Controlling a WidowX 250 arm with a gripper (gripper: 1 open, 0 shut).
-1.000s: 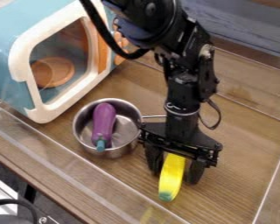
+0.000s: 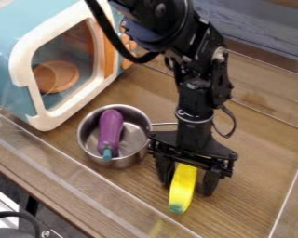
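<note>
My black gripper [image 2: 186, 175] is low over the wooden table, its fingers either side of a yellow elongated object [image 2: 182, 194] with a green tip that lies on the tabletop. I cannot tell whether the fingers press on it. To the left, a steel pot [image 2: 89, 145] with a handle holds a purple eggplant-like object [image 2: 111, 129].
A blue and white toy oven [image 2: 29, 40] with orange bowls inside stands at the back left. The table [image 2: 257, 149] is clear to the right. A dark cable and white object are at the bottom left edge.
</note>
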